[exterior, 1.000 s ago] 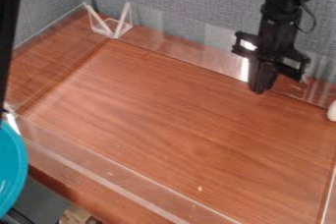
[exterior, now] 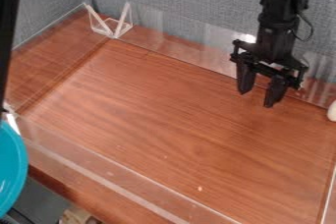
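My black gripper [exterior: 258, 84] hangs over the back right of the wooden table [exterior: 171, 140], close to the clear rear wall. Its two fingers are spread apart, open, with nothing visible between them.
A cyan round object [exterior: 8, 169] sits at the lower left, outside the clear barrier. A clear plastic frame [exterior: 110, 24] stands at the back left. A small white object [exterior: 331, 111] is at the right edge. The table's middle is clear.
The gripper's fingers have spread from close together to open, and it has moved slightly down and toward the front.
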